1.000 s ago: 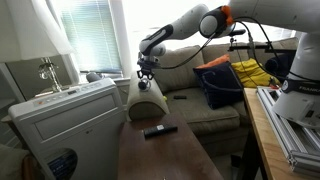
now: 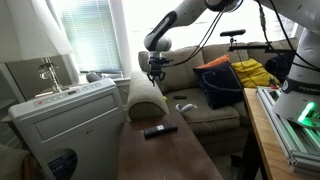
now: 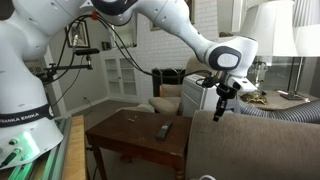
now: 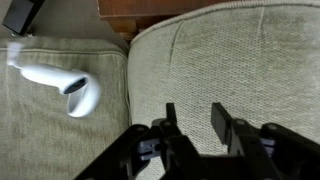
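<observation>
My gripper hovers over the sofa's grey-beige armrest (image 4: pixel 235 60). In the wrist view its fingers stand part-way apart, and only fabric shows between their tips. Exterior view 2 has the gripper (image 3: pixel 221 108) pointing down just above the armrest top. Through the air past the seat cushion falls a white, curved object (image 4: pixel 62 78) with a round opening at one end, apart from my fingers. That same white object (image 2: pixel 187 108) shows in exterior view 1 beside the armrest.
A brown table (image 3: pixel 125 128) carrying a black remote-like object (image 3: pixel 164 130) adjoins the sofa arm. Another dark object (image 2: pixel 180 97) lies on the seat. Cushions (image 2: pixel 222 87) fill the far end. A white cabinet (image 2: pixel 75 120) and lamp (image 2: pixel 40 35) stand left.
Earlier a white object was on the armrest by my gripper; now it is falling through the air beside the armrest. My gripper has come slightly nearer the camera in exterior view 1.
</observation>
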